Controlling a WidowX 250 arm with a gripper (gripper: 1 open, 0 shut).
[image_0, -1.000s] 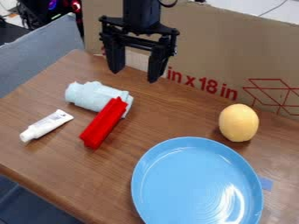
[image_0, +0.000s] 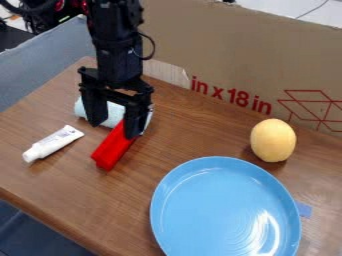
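My black gripper (image_0: 115, 112) hangs at centre-left, fingers open and pointing down, low over a pale light-blue cylindrical item (image_0: 83, 108) and the upper end of a red bar-shaped object (image_0: 110, 151), both partly hidden by it. A white tube (image_0: 51, 143) lies to the left of the red object. A yellow, egg-shaped item (image_0: 273, 141) stands at the right. A blue plate (image_0: 225, 208) lies at the front right.
A cardboard box (image_0: 243, 62) forms a wall along the back of the wooden table (image_0: 80, 200). The table's left edge borders a grey area. Bare wood lies around the middle, between the red object and the yellow item.
My gripper has moved down and to the left, from above the middle of the table to low over the pale item and the red object. The objects look unmoved.
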